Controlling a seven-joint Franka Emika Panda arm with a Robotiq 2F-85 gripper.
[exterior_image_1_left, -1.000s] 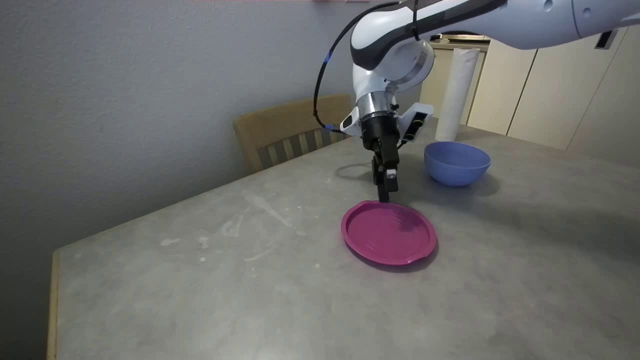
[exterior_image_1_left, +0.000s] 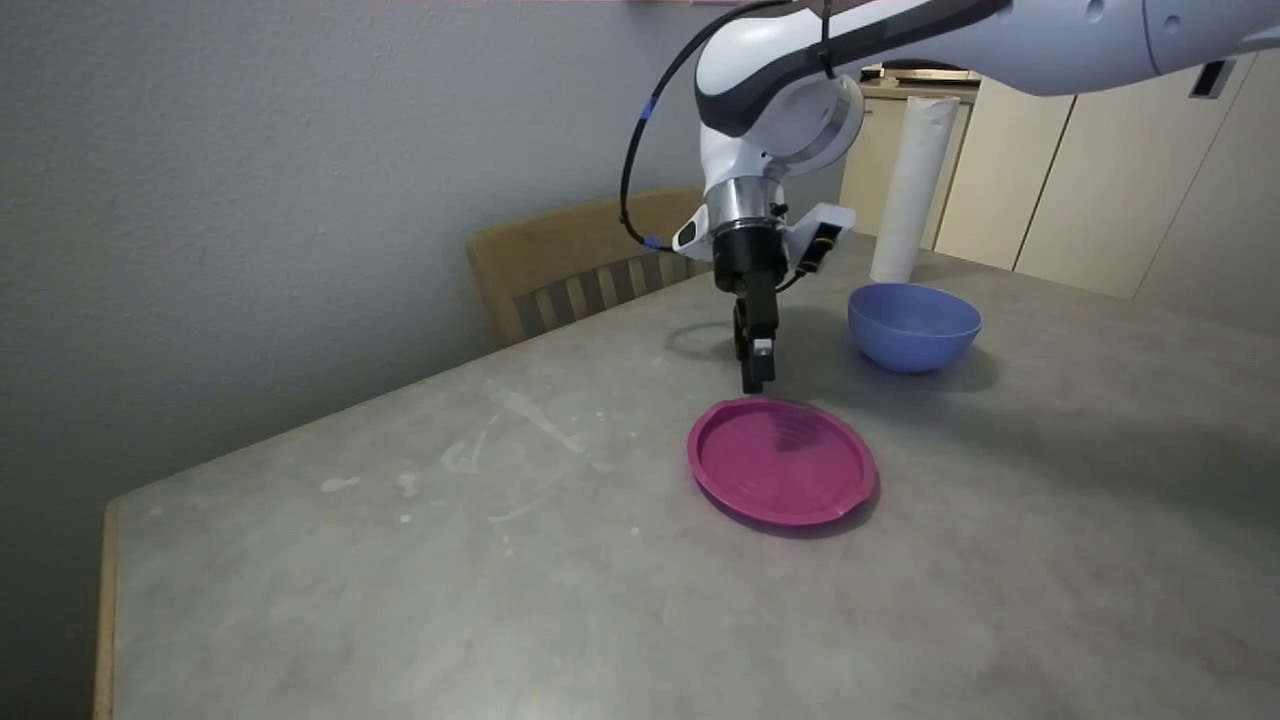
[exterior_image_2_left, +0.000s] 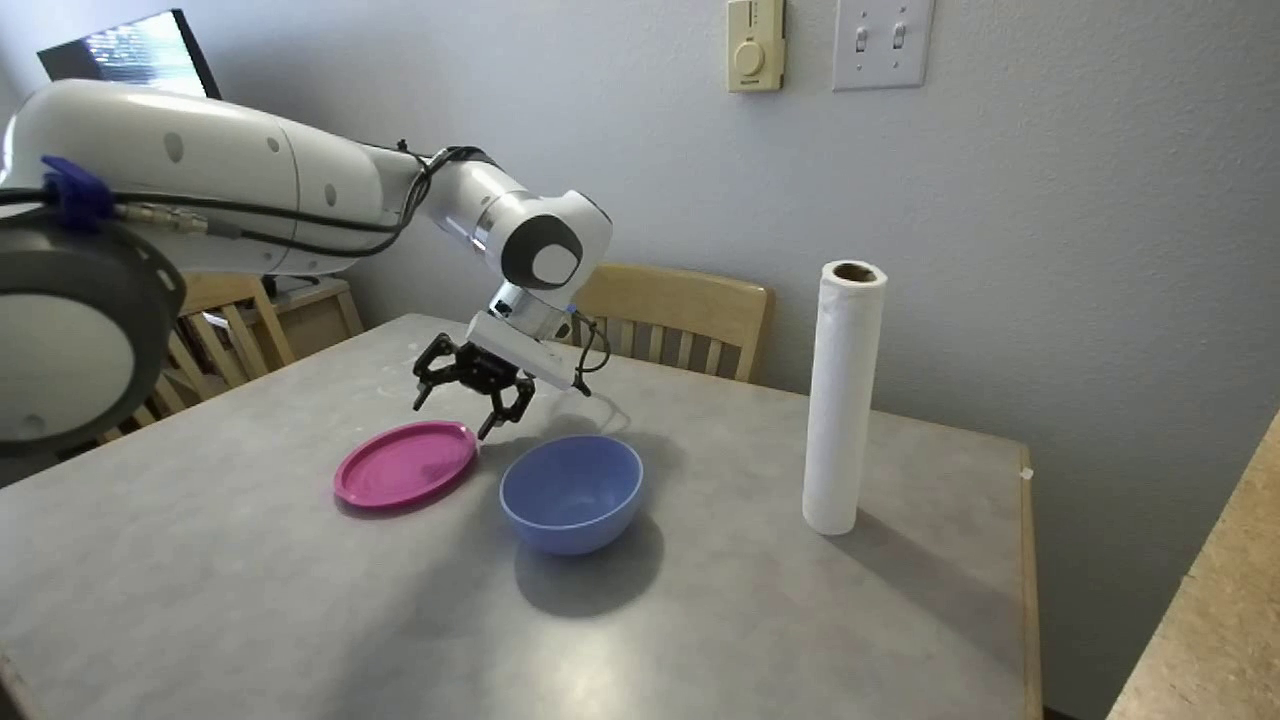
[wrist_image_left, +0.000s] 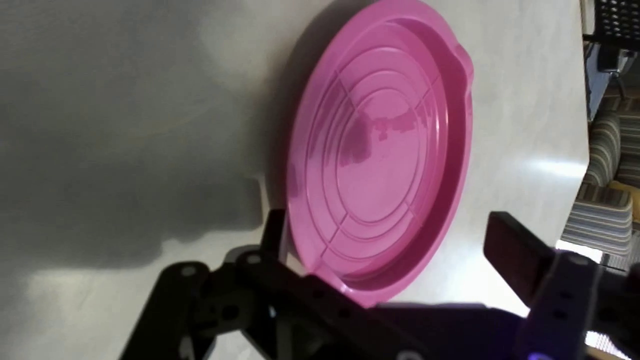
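Note:
A round pink lid (exterior_image_1_left: 782, 466) with a raised rim lies on the table. My gripper (exterior_image_2_left: 452, 416) hangs low just behind the lid, fingers wide apart and nothing held between them. In the wrist view the lid (wrist_image_left: 384, 150) fills the middle, and the left finger (wrist_image_left: 274, 234) overlaps its lower left rim; whether they touch I cannot tell. The other finger (wrist_image_left: 516, 255) stands clear to the right. A blue bowl (exterior_image_2_left: 573, 492) sits upright beside the lid; no contents show in it.
A white paper roll (exterior_image_2_left: 843, 402) stands upright on the grey table (exterior_image_1_left: 420, 576). Behind the table's back edge is a wooden chair (exterior_image_2_left: 672, 314), with the wall beyond. The near part of the table is clear.
In exterior view 1 my gripper has shifted slightly left and up. The pink lid has moved a little to the right and back. The blue bowl has stayed put.

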